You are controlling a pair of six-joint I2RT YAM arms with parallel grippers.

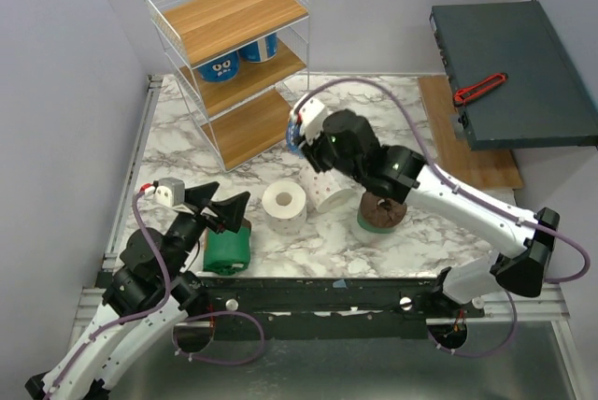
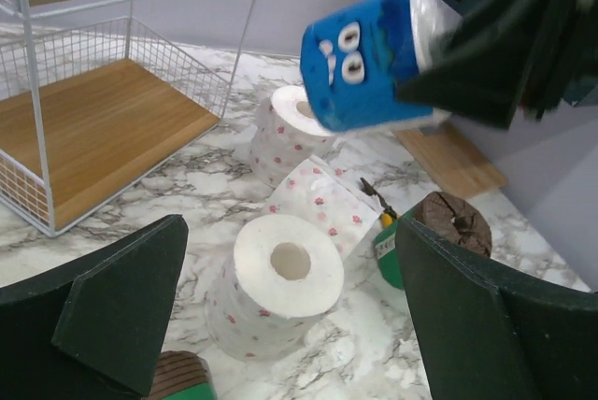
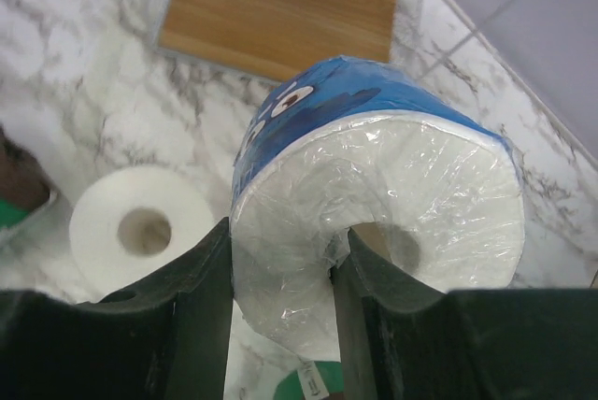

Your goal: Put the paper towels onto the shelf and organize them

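Observation:
My right gripper [image 1: 311, 143] is shut on a blue-wrapped paper roll [image 3: 336, 92], gripping its plastic-covered end, held raised beside the wire shelf's right side. The shelf [image 1: 234, 7] has three wooden boards; two blue rolls [image 1: 220, 65] are on the middle one, and the lower board [image 2: 112, 138] is bare. My left gripper [image 1: 224, 208] stands open above a green package [image 1: 227, 250], with nothing between its fingers. White rolls [image 1: 284, 199] and brown-topped green rolls [image 1: 381, 209] stand on the marble surface.
At the right are a dark raised panel [image 1: 505, 54] with a red tool [image 1: 479, 89] on it and a wooden board [image 1: 439, 115] below. The left part of the marble surface holds the wire shelf and the green package.

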